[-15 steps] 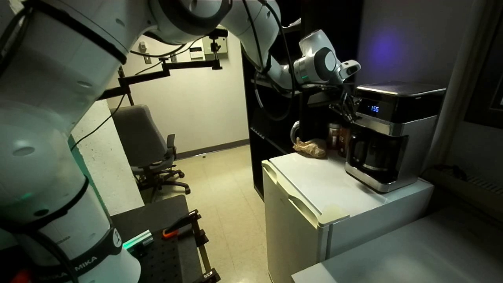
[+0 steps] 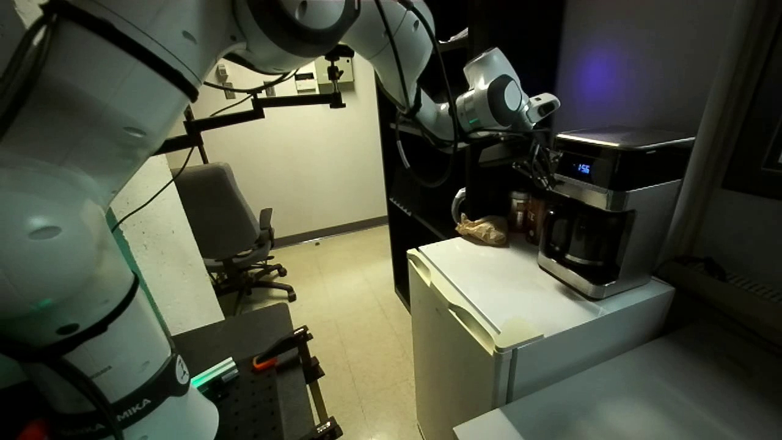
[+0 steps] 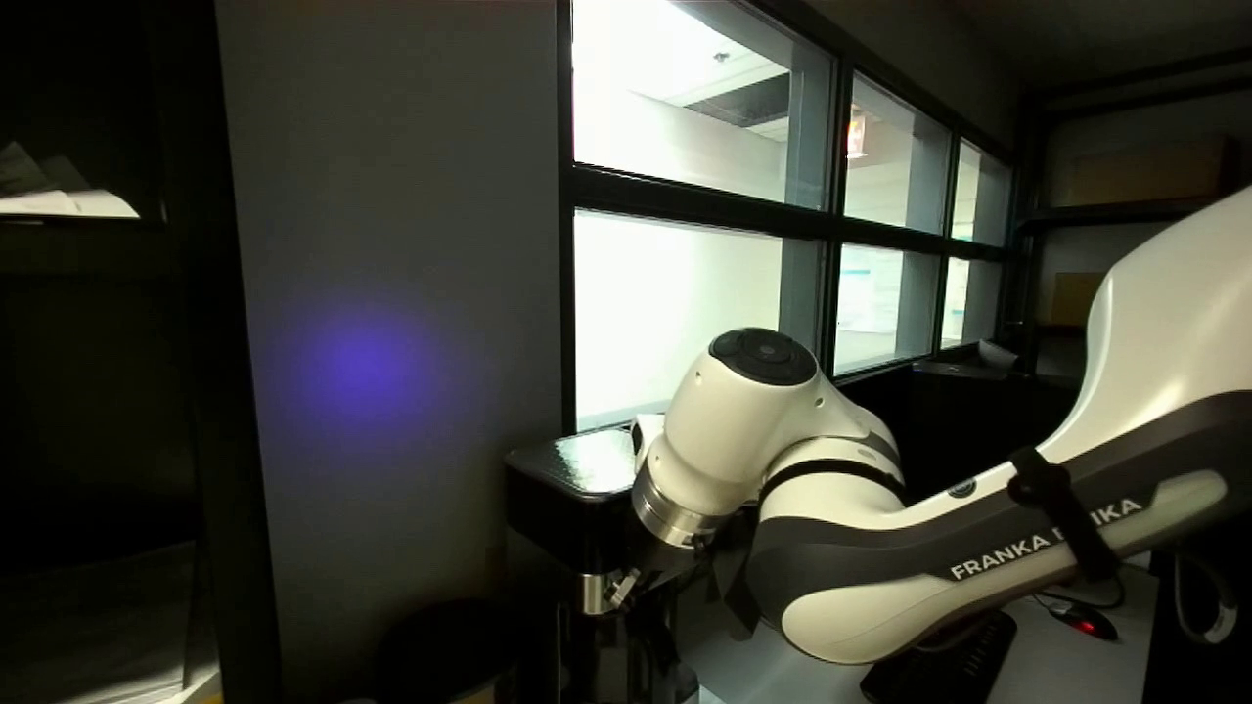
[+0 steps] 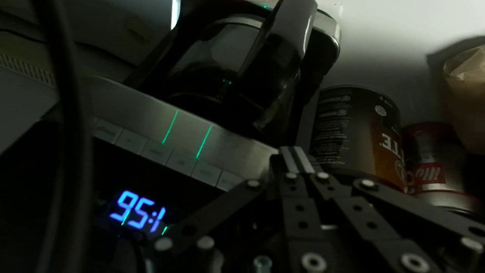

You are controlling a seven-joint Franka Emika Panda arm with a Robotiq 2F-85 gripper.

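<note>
The coffee maker [image 2: 621,209], black and silver, stands on a white fridge with its lit display [image 2: 584,168] facing the room. In the wrist view the display [image 4: 137,212] appears upside down and reads 1:56. A row of silver buttons [image 4: 157,151] runs along the panel's edge, and the dark carafe handle [image 4: 277,59] shows beyond it. My gripper is shut, its fingertips together and nothing visible between them. They appear at the end of the button row, close to the panel; whether they touch it I cannot tell.
Beside the coffee maker stand a dark can [image 4: 359,132] and a red illy can [image 4: 434,163]. A crumpled paper bag [image 2: 484,230] lies near them. The front of the white fridge top [image 2: 506,293] is clear. A dark shelf rises behind.
The coffee maker's display has gone from 1:55 to 1:56. My arm and gripper stand almost where they were.
</note>
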